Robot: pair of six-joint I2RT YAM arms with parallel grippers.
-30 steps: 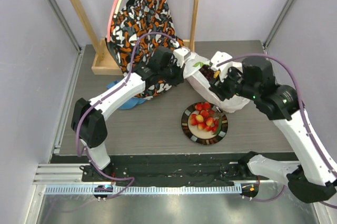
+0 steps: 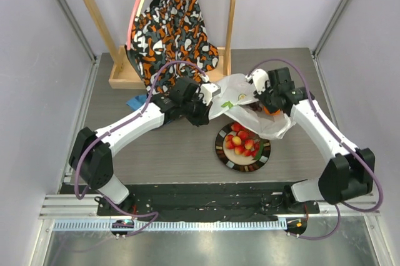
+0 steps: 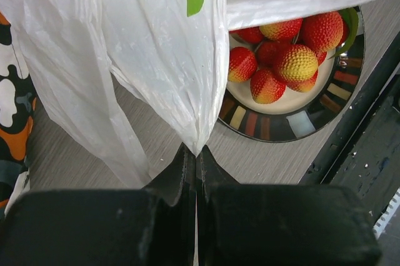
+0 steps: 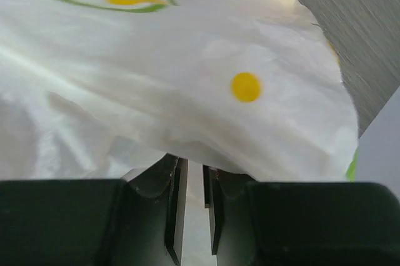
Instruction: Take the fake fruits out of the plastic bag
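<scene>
The white plastic bag (image 2: 236, 88) with green and yellow prints lies spread at the back right of the table. My left gripper is shut on its gathered edge, film bunched at the fingertips. Over the bag's right part, my right gripper (image 2: 265, 94) is closed to a narrow gap with white film at its tips; a blurred fold covers much of the right wrist view. An orange fruit (image 2: 270, 111) and something dark (image 2: 255, 107) show in the bag, partly hidden by the right gripper. Red-yellow fruits (image 3: 296, 63) lie on a dark-rimmed plate (image 3: 256, 127) below the bag.
A wooden stand (image 2: 122, 77) with a patterned cloth bag (image 2: 172, 29) occupies the back left, a blue cloth (image 2: 136, 102) beside it. Table space left of the plate and at the front is clear.
My right gripper moved down over the bag, whose film spread wider. My left gripper shifted slightly left and down with its edge of the bag.
</scene>
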